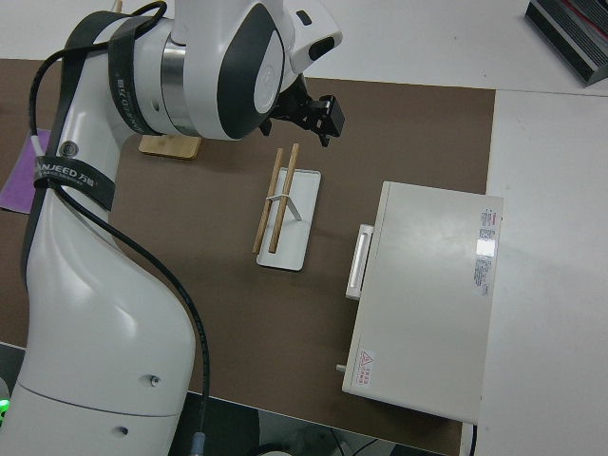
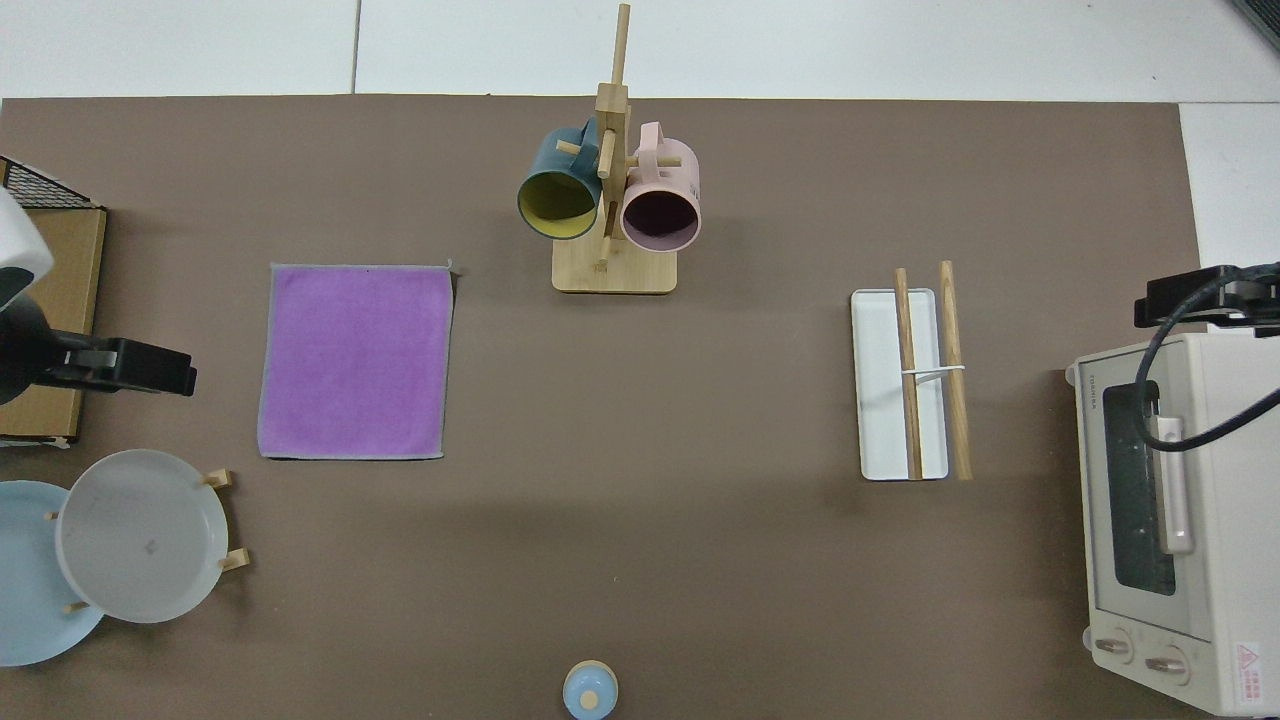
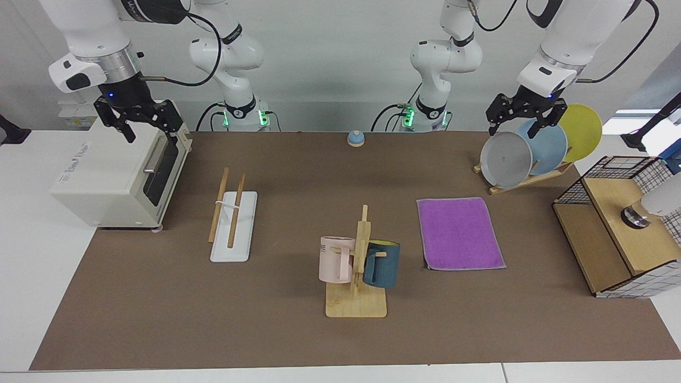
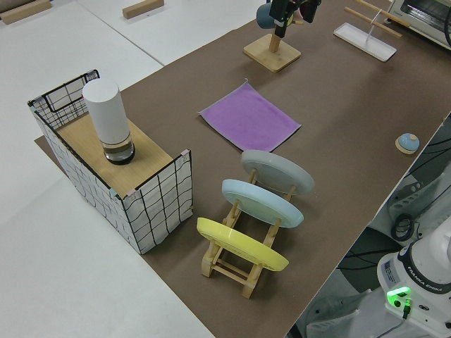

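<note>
A wooden mug tree (image 2: 612, 270) holds a teal mug (image 2: 555, 192) and a pink mug (image 2: 661, 204). A purple cloth (image 2: 353, 360) lies left of it. Grey (image 2: 142, 535), blue and yellow plates (image 4: 239, 243) stand in a wooden rack. One gripper (image 3: 525, 121) hangs above the plate rack in the left-side view; the other (image 3: 148, 124) is over the white oven (image 2: 1212, 504). Whether either is open or shut is hard to tell.
A white stand with two wooden rods (image 2: 876, 396) stands left of the oven. A wire-sided wooden shelf (image 3: 590, 249) bears a white cylinder. A small blue object (image 2: 589, 691) sits at the near edge. The middle is clear.
</note>
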